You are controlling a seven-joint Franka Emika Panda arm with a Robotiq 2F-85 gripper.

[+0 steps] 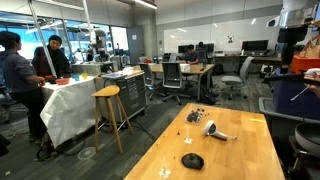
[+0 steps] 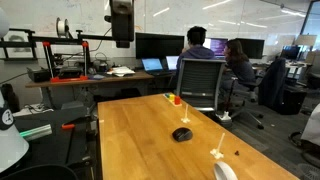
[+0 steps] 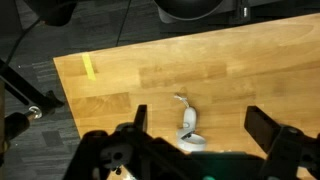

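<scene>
A white object with a rounded head and thin end lies on the wooden table; the white object (image 3: 188, 127) shows between my fingers in the wrist view, well below them. My gripper is open and empty, its dark fingers wide apart. It hangs high over the table, and its dark body is at the upper left in exterior view 2. On the tabletop (image 2: 140, 143) rests a black rounded object (image 2: 182, 134), also seen near the front of exterior view 1. The white object (image 2: 225, 172) is cut off at the bottom edge there.
Small pale upright items (image 2: 218, 152) and a red and yellow item (image 2: 177, 100) sit along the table's far side in exterior view 2. A yellow strip (image 3: 89, 66) marks one corner. Much of the wood is bare. People and chairs are beyond the table.
</scene>
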